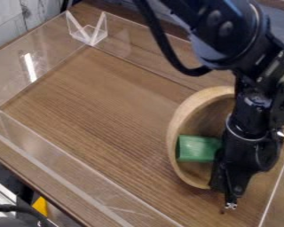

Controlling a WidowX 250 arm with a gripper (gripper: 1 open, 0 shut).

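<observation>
A wooden bowl (177, 124) lies at the right of the table with a green block (198, 149) inside it. My gripper (231, 182) is low at the bowl's right side, over its rim and right of the green block, partly covering the bowl. The fingers look close together; whether anything thin is between them is hard to see.
The wooden table (91, 124) is clear to the left. Clear plastic panels edge it at the left and front. A small clear holder (88, 27) stands at the back left. A black cable arches over the top.
</observation>
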